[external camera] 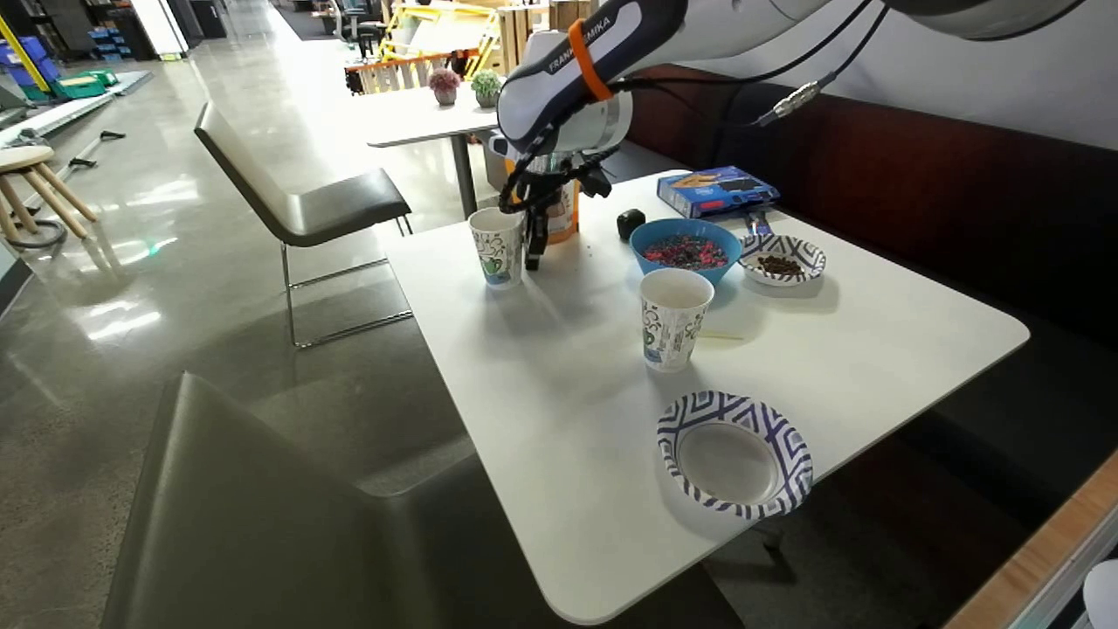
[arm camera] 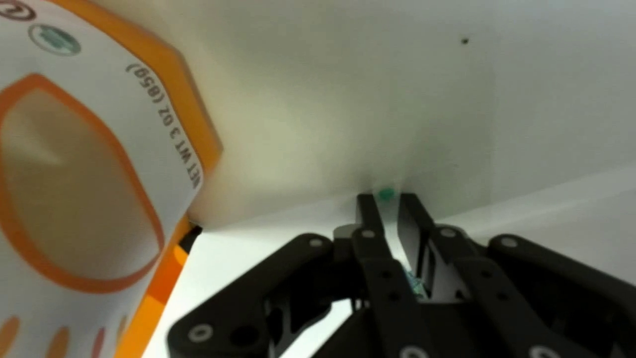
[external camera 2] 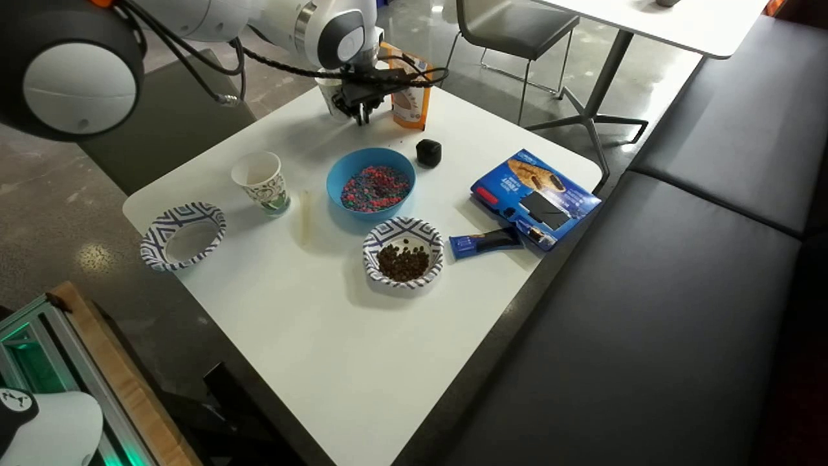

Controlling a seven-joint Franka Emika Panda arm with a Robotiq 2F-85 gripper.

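Note:
My gripper points down close to the white table, its fingers [arm camera: 366, 209] parted by a narrow gap. In the wrist view a tiny green bit [arm camera: 387, 194] shows at that gap, just beyond the fingertips; whether they touch it I cannot tell. Exterior view 1 has the gripper [external camera: 535, 252] immediately right of a patterned paper cup [external camera: 500, 258]. An orange and white pouch [external camera 2: 411, 105] stands beside the gripper [external camera 2: 362, 118] in exterior view 2.
A blue bowl [external camera 2: 334, 185] holds pink and dark bits, and a patterned bowl [external camera 2: 370, 256] holds brown pieces. Also on the table are a second cup [external camera 2: 268, 186], an empty bowl [external camera 2: 159, 248], a black lump [external camera 2: 428, 153], a blue box [external camera 2: 535, 194] and a wrapped bar [external camera 2: 485, 243].

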